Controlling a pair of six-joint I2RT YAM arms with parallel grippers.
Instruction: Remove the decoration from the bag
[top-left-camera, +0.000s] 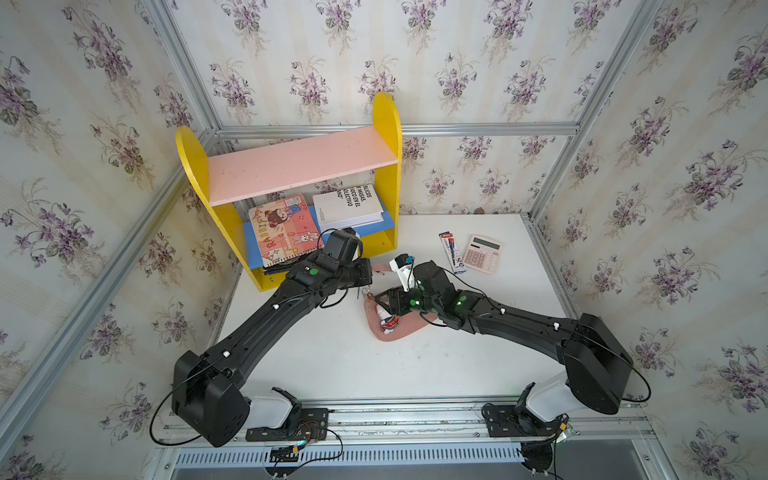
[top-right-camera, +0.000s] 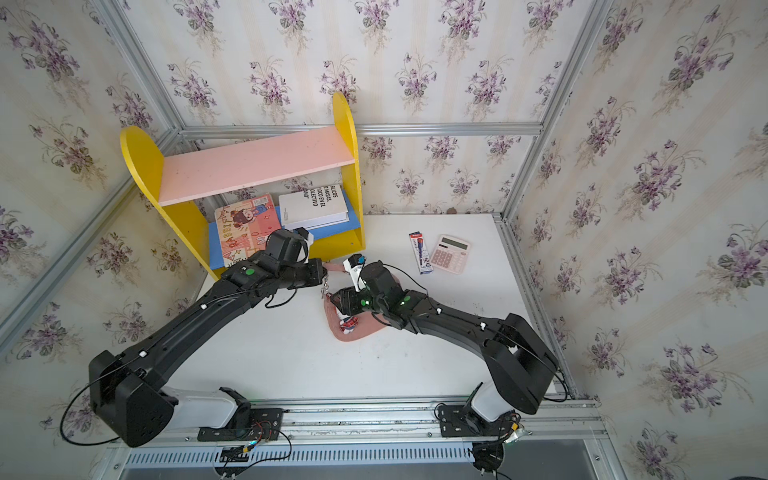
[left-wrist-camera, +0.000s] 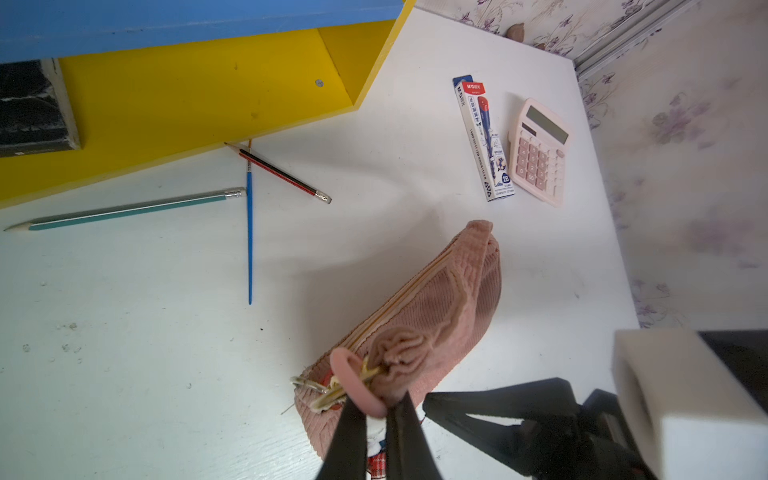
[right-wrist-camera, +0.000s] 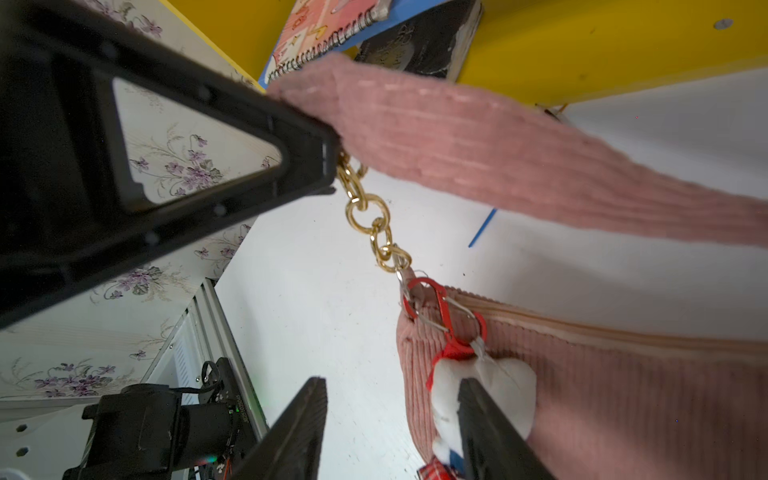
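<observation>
The pink corduroy bag (left-wrist-camera: 480, 276) lies on the white table, tilted up at its strap end. Its decoration, a white plush doll (right-wrist-camera: 500, 392) with a red clip (right-wrist-camera: 448, 312) and red plaid cloth, hangs beside the bag's end, fastened near the gold chain (right-wrist-camera: 368, 214). Above it, my left gripper is shut on the pink strap (right-wrist-camera: 480, 148) where the chain joins, drawing the chain taut. My right gripper stands open close to the doll, one finger (right-wrist-camera: 480, 424) overlapping it in view; nothing shows gripped.
At the back left stands a yellow shelf (top-left-camera: 388, 144) with books. Pencils (left-wrist-camera: 136, 209) and a blue brush (left-wrist-camera: 249, 240) lie before it. A pen box (left-wrist-camera: 484, 140) and a pink calculator (left-wrist-camera: 541, 152) sit at the back right. The front of the table is clear.
</observation>
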